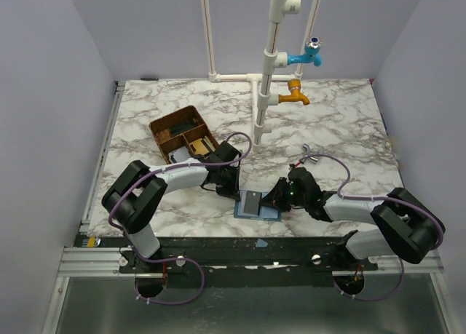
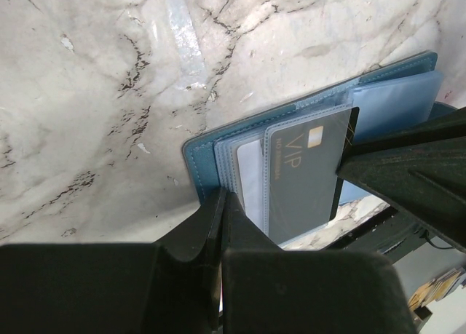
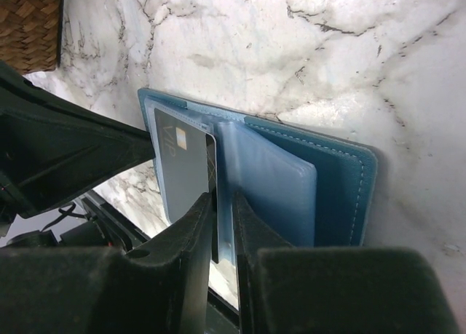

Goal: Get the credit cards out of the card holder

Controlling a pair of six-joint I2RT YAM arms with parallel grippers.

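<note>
The blue card holder (image 1: 271, 211) lies open at the front middle of the table. A dark grey VIP card (image 2: 298, 181) sits in its left-hand clear sleeve, over a white card (image 2: 251, 170). My left gripper is shut, its tips at the holder's left edge, nothing seen between them. My right gripper is shut, its tips at the dark card's inner edge beside the blue sleeves; whether anything thin is between them is hard to tell.
A woven compartment box (image 1: 171, 123) stands at the back left. A white pipe with blue (image 1: 309, 57) and orange taps rises at the back middle. Small metal pieces (image 1: 309, 152) lie right of it. The back right of the table is mostly clear.
</note>
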